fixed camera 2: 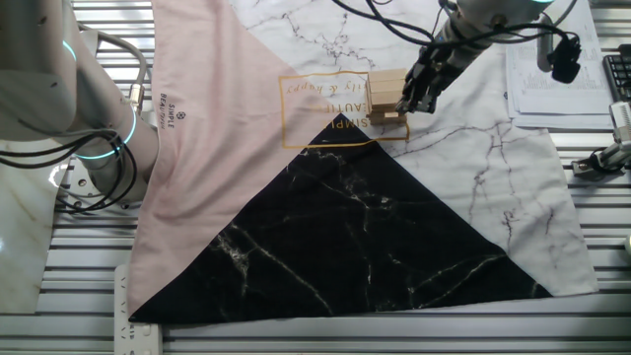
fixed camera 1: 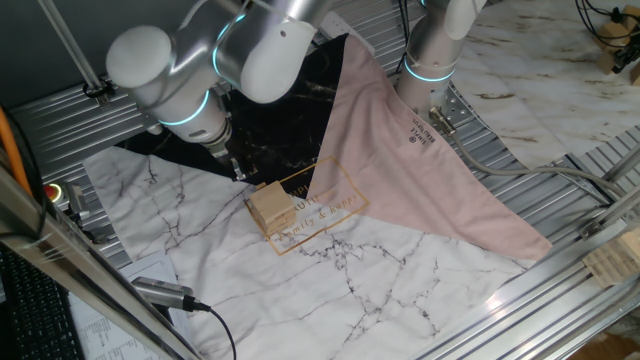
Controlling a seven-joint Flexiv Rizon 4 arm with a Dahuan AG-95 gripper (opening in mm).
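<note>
Several pale wooden blocks (fixed camera 1: 270, 208) sit together in a stack on the marble-print cloth (fixed camera 1: 180, 215), at the left end of its gold-lettered frame. In exterior view 2 the same blocks (fixed camera 2: 387, 87) lie at the frame's upper right corner. My gripper (fixed camera 1: 239, 174) points down just behind and left of the stack in exterior view 1. From the other side, the dark gripper (fixed camera 2: 418, 101) overlaps the stack's right edge; contact cannot be made out. Its fingers are too small and dark to show how far apart they stand.
The arm's base (fixed camera 1: 428, 85) stands behind the cloth's pink part (fixed camera 1: 400, 165). A cabled camera-like device (fixed camera 1: 165, 294) and paper sheets (fixed camera 2: 552, 84) lie to one side. Most of the cloth is bare; a metal post (fixed camera 1: 75, 255) crosses the left foreground.
</note>
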